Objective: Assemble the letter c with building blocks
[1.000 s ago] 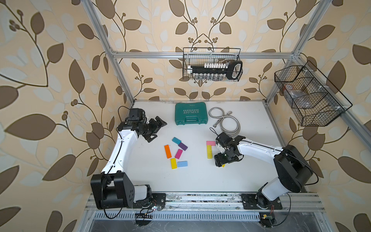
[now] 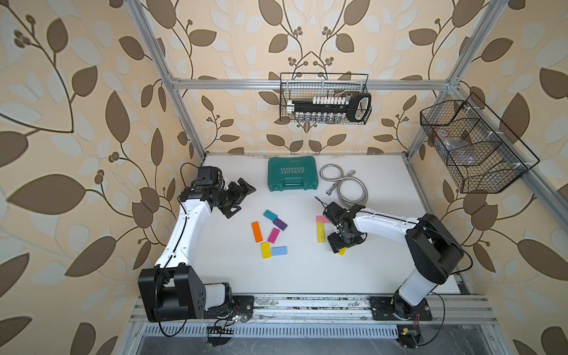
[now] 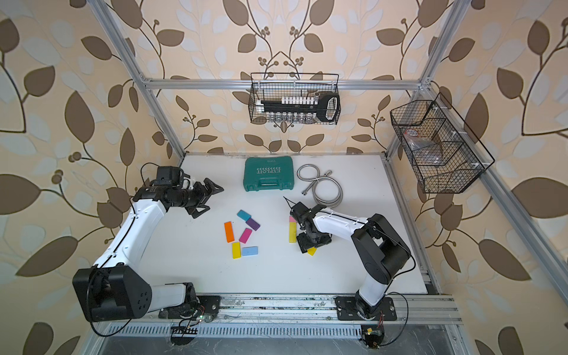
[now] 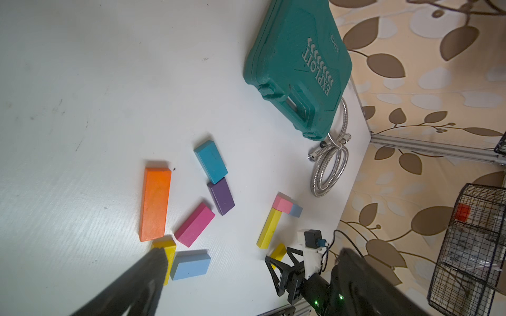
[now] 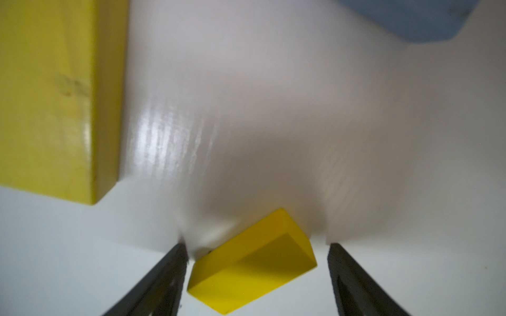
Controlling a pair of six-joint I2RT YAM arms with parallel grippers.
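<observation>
A small yellow block (image 5: 253, 273) lies skewed on the table between the parted fingers of my right gripper. Its left end is close to one finger; a gap shows at the other. Left of it stands the long yellow block (image 2: 320, 233), its far end against the pink block (image 2: 322, 219). A grey-blue block (image 4: 296, 210) adjoins the pink one, mostly hidden by the right arm in the top views. My left gripper (image 2: 246, 199) hangs open and empty over the left side. Loose blocks there include orange (image 2: 256, 231), teal (image 2: 270, 214), purple (image 2: 280, 223) and magenta (image 2: 273, 235).
Another yellow block (image 2: 265, 250) and a light blue block (image 2: 279, 251) lie near the front left. Behind the blocks are a green case (image 2: 293, 173) and a coiled metal hose (image 2: 353, 192). The front middle of the table is bare.
My right gripper has shifted slightly left, and more of the small yellow block shows beneath it in the top left view. The left arm and the loose blocks are unchanged.
</observation>
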